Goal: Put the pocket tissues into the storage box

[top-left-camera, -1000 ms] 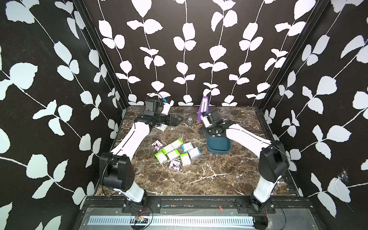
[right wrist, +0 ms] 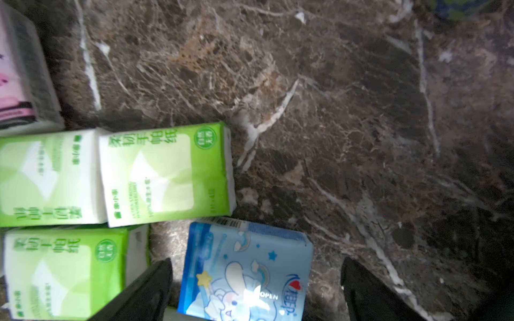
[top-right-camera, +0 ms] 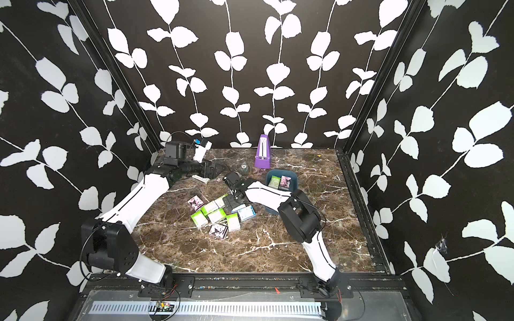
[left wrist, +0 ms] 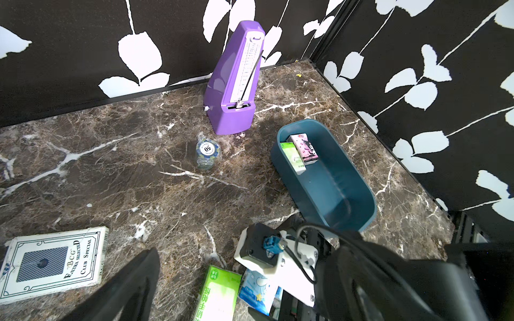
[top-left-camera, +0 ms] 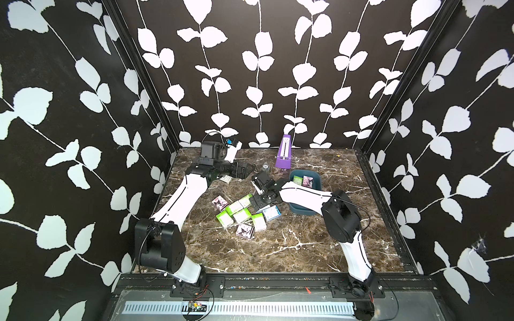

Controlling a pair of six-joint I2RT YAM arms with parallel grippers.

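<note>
My right gripper is open over a blue tissue pack point(right wrist: 243, 275) with a cartoon print; the pack lies between its fingers from the camera's angle, not gripped. Green tissue packs point(right wrist: 166, 174) lie beside it. In the top left view, another blue-and-white pack point(top-left-camera: 272, 213) and pink packs point(top-left-camera: 245, 230) belong to the same cluster. The blue-green storage box point(left wrist: 342, 200) stands to the right, with one green pack point(left wrist: 292, 156) and one pink pack point(left wrist: 304, 148) inside at its far end. At the back left, my left gripper hangs open and empty.
A purple metronome point(left wrist: 230, 91) stands at the back, near a small wrapped chip point(left wrist: 207, 151). A white card box point(left wrist: 56, 262) lies below the left gripper. My right forearm point(top-left-camera: 305, 195) crosses over the storage box. Front table space is clear.
My right gripper has swung left and nearer, from over the storage box to the tissue cluster, uncovering the two packs in the box. The left arm has barely moved.
</note>
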